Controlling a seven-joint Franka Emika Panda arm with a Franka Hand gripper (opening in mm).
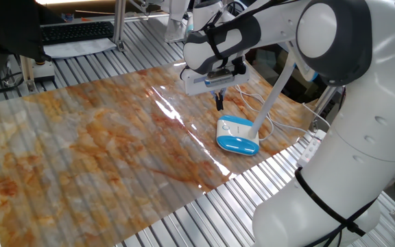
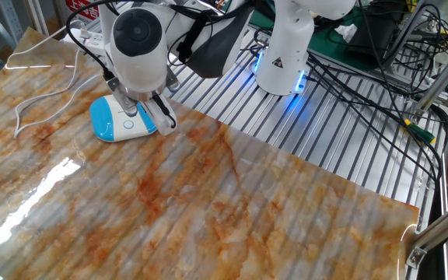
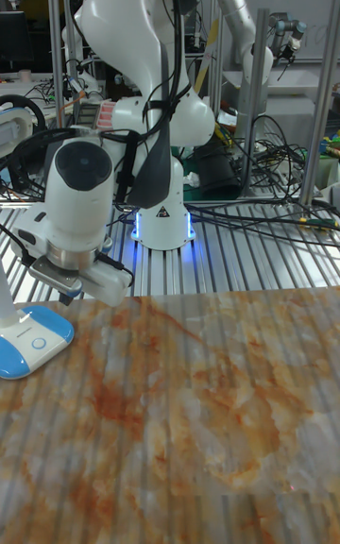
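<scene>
A desk lamp with a white and blue base stands on the marbled sheet, its pale stem slanting up to the right. Just above and behind the base, my gripper points downward in exterior view 1. The dark fingers sit close together at the middle of the hand, and nothing shows between them. In exterior view 2 the arm's wrist covers part of the lamp base. In exterior view 3 the base shows at the left edge, beside the hand; the fingertips are mostly hidden there.
A white cable loops over the sheet behind the lamp. Most of the marbled sheet is bare. A power strip lies by the arm, and a keyboard rests at the far left. Black cables crowd the area behind the robot base.
</scene>
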